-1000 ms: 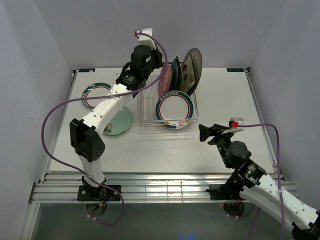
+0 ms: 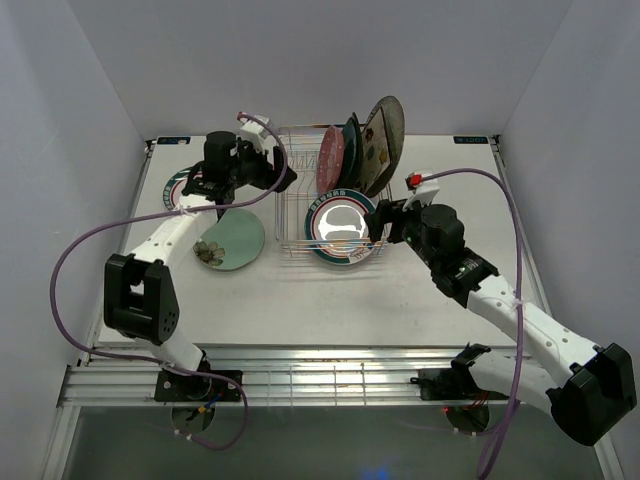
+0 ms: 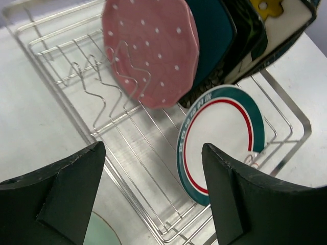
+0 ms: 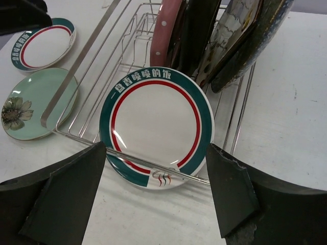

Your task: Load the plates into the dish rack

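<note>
A teal-rimmed white plate [image 2: 340, 215] [image 4: 156, 117] leans at the front of the wire dish rack [image 2: 282, 190], in front of several standing plates, including a pink one [image 2: 330, 158] [image 3: 150, 51]. Left of the rack lie a green plate [image 2: 233, 238] [image 4: 41, 102] and another teal-rimmed plate [image 4: 46, 43], partly hidden in the top view by the left arm. My left gripper [image 2: 281, 172] is open above the rack's left side, nothing between its fingers. My right gripper [image 2: 379, 218] is open at the front plate's right side, nothing held.
Bare counter [image 2: 460, 160] lies right of the rack and in front of it. Walls border the back and both sides; a metal edge runs along the front of the counter.
My left gripper has come forward and left from the back of the rack. My right gripper has moved up and left toward the front plate. That plate sits slightly further left than a second ago.
</note>
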